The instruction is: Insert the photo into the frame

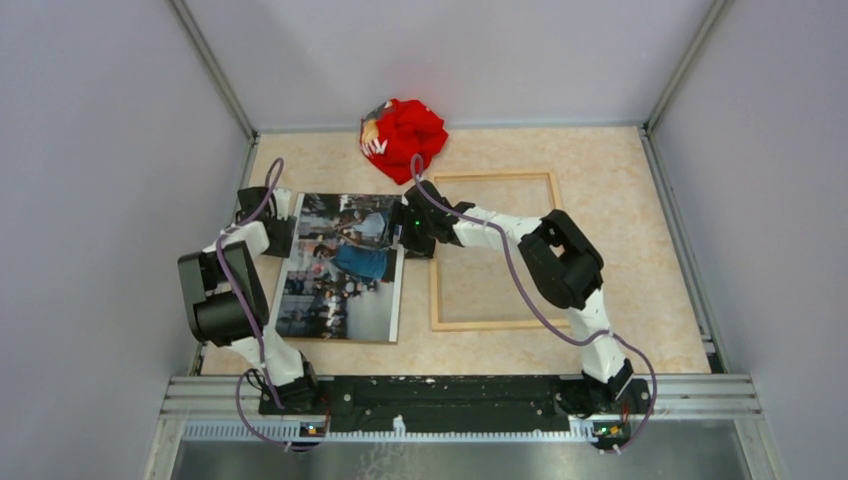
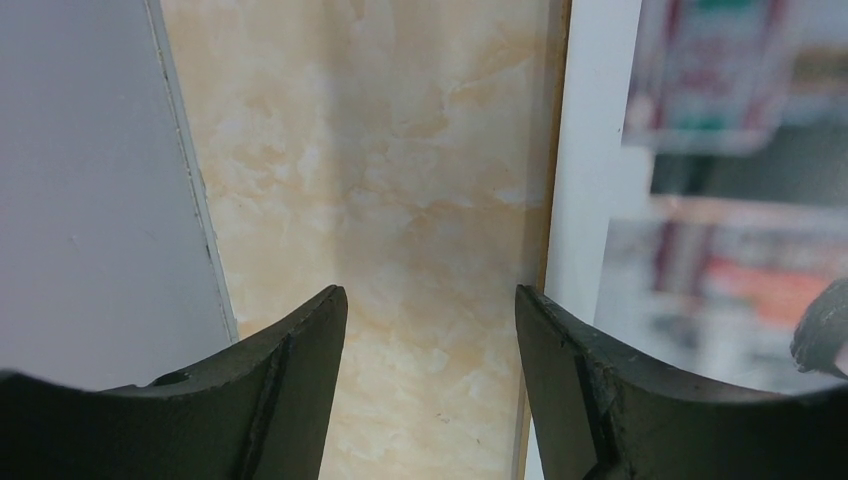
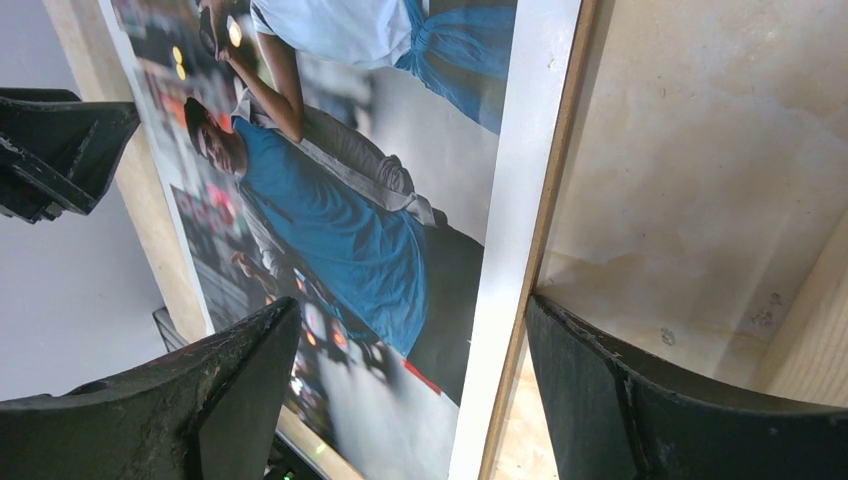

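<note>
The photo (image 1: 340,285) lies flat on the table, left of the empty wooden frame (image 1: 500,323). My left gripper (image 1: 285,232) is low at the photo's left edge; in the left wrist view its fingers stand part open, the right one against the white edge (image 2: 585,200), bare table between them. My right gripper (image 1: 410,232) is open at the photo's right edge; in the right wrist view one finger is over the picture and the other (image 3: 640,410) rests at the edge.
A red cloth (image 1: 405,140) with a printed figure lies at the back. Walls border the table on left, back and right. Free table (image 1: 630,250) shows right of the frame.
</note>
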